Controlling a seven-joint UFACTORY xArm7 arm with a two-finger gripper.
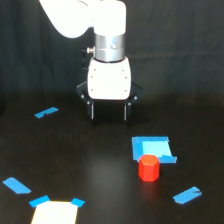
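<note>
My gripper (110, 112) hangs at the upper middle of the camera view, fingers pointing down. Its two dark fingers (91, 105) stand wide apart, with only dark background showing between them. A red, roughly cylindrical object (149, 169) stands upright on the dark table, right of centre and nearer the camera than the gripper. Behind it lies a pale square bordered by blue tape (150, 143), its front part covered by the red object. The gripper is well clear of both.
A white surface (53, 213) with blue tape at its corners is cut off by the bottom edge, left. Blue tape strips lie at far left (46, 112), left (16, 186) and lower right (187, 195). Mid-table looks bare.
</note>
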